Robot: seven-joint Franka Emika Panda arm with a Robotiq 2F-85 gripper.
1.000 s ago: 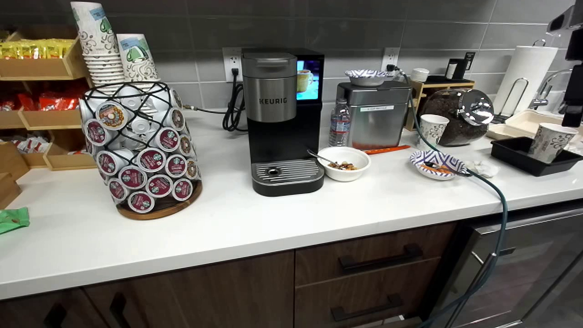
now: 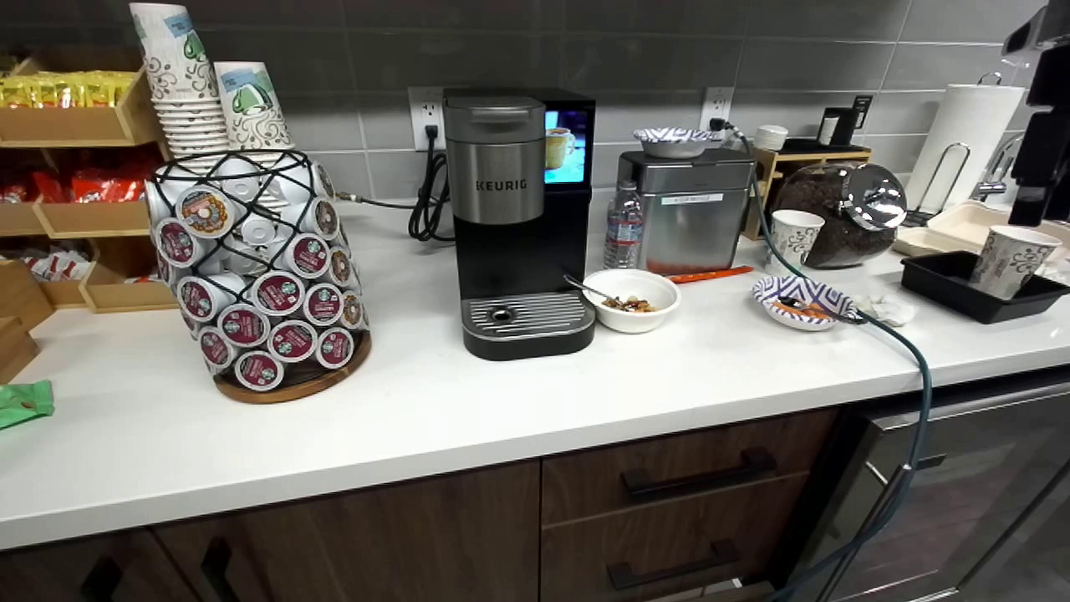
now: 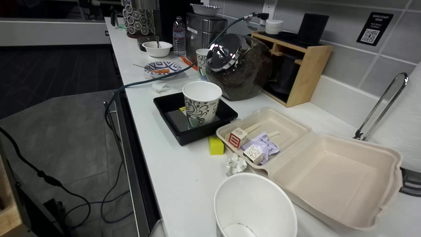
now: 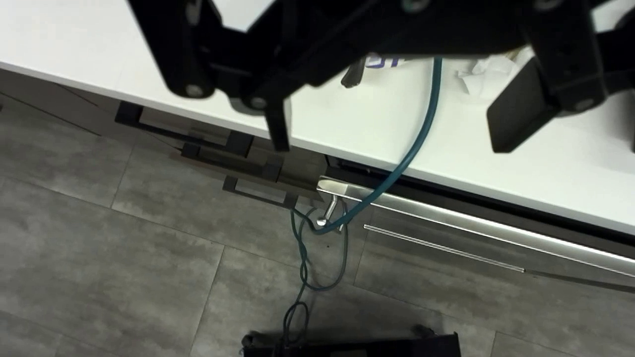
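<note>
My gripper stands open in the wrist view, its two fingers (image 4: 524, 110) wide apart with nothing held between them. It hangs above the counter's front edge, and a teal cable (image 4: 425, 122) runs across the counter below the gap. In exterior view 1 only part of the gripper shows at the upper right edge, in front of the paper towel roll (image 2: 963, 150). A patterned paper cup (image 3: 202, 104) stands in a black tray (image 3: 183, 136). Part of a patterned bowl, blocked by my gripper in the wrist view, shows fully as the bowl (image 2: 802, 301) in exterior view 1.
A coffee machine (image 2: 496, 181), a pod rack (image 2: 266, 281), a white bowl (image 2: 634, 319) and a coffee-bean jar (image 2: 840, 216) line the counter. An open takeout box (image 3: 335, 177) and another cup (image 3: 254, 205) are near the towel roll. The counter's front left is clear.
At the right edge of exterior view 1, the gripper has shifted slightly left and up. Objects on the counter have not moved.
</note>
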